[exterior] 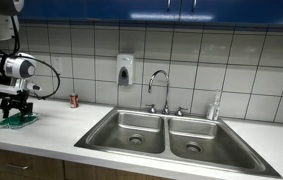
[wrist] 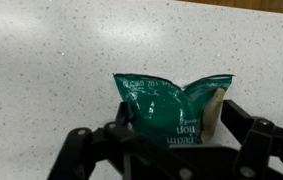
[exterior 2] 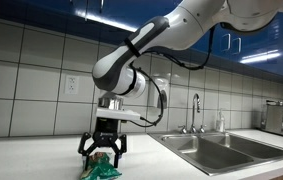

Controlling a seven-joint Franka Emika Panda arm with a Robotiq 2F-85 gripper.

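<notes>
A shiny dark green packet [wrist: 171, 100] with pale printing lies on the speckled white counter, its right side showing a tan strip. My gripper is open right over it in the wrist view, one finger near each side of the packet and the lower part covered by the gripper body. At the far left of exterior view 1, the gripper [exterior: 17, 106] points down at the green packet [exterior: 18, 121]. From exterior view 2, the fingertips [exterior 2: 118, 158] come down to about the height of the packet [exterior 2: 103, 171]; contact cannot be told.
A double steel sink [exterior: 171, 135] with a faucet [exterior: 159, 90] takes up the counter's middle. Against the tiled wall stand a small red can [exterior: 74, 100] and a clear bottle [exterior: 214, 106]. Between packet and sink the counter [exterior: 71, 122] is bare.
</notes>
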